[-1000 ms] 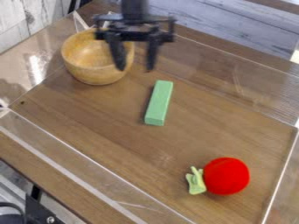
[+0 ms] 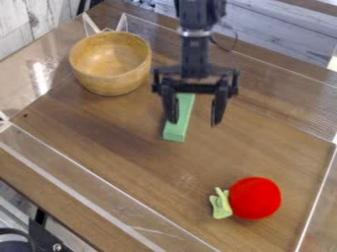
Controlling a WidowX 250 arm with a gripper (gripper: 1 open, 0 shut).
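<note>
My black gripper (image 2: 194,106) hangs over the middle of the table, open, its fingers spread around the upper part of a green block (image 2: 176,126) that lies on the wood. The fingers are blurred, so whether they touch the block I cannot tell. A tan wooden bowl (image 2: 109,62) sits at the back left. At the front right is a red round object (image 2: 255,198) with a pale green piece (image 2: 220,205) at its left side.
The wooden table (image 2: 118,167) is clear at the front left and on the right behind the red object. Its edges show at the left and far right.
The gripper has moved from above the bowl and back area rightward and down over the green block. The bowl, block and red object have not moved.
</note>
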